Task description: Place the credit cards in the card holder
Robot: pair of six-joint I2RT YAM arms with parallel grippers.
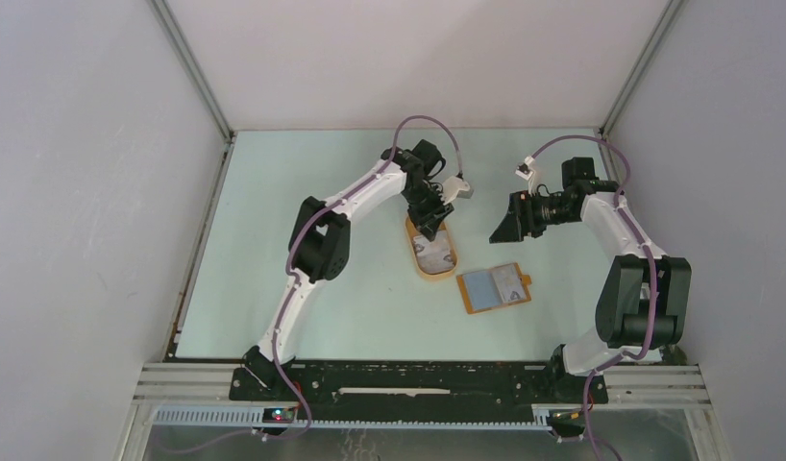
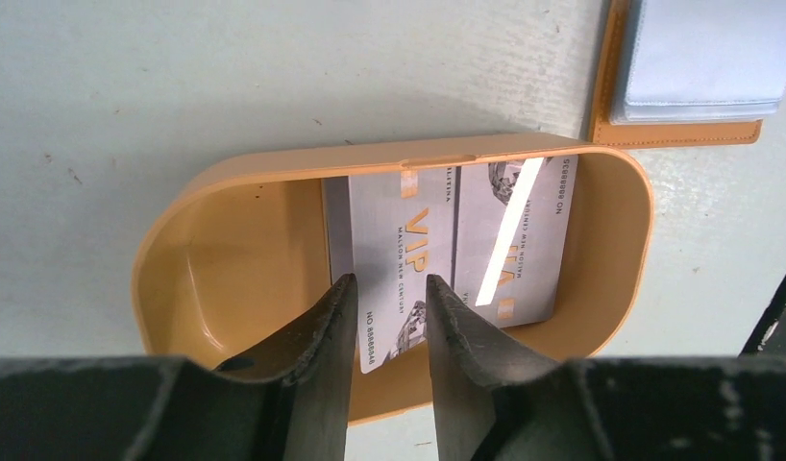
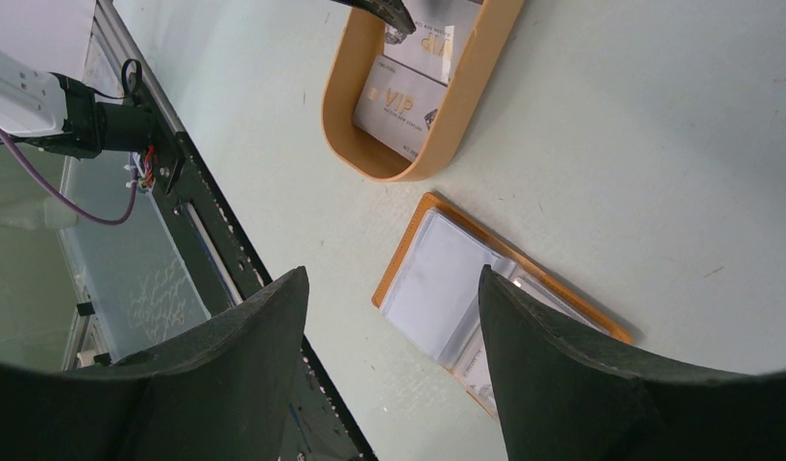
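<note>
The tan box (image 1: 456, 252) stands in the middle of the table, with silvery VIP cards (image 2: 404, 245) lying in it. My left gripper reaches in from above. Its fingertips are a small gap apart over a VIP card; whether they grip it is unclear. To the right of the box, the brown card holder (image 1: 471, 305) lies opened flat. One of its halves looks plain pale blue; the other shows a printed, card-like surface (image 1: 508, 283). My right gripper hovers over the table beyond the holder, its fingers apart and nothing between them.
Bare table surrounds the box and holder, with wide free room at the left (image 1: 255, 221). The box's raised wall (image 3: 485, 62) stands close to the holder's edge.
</note>
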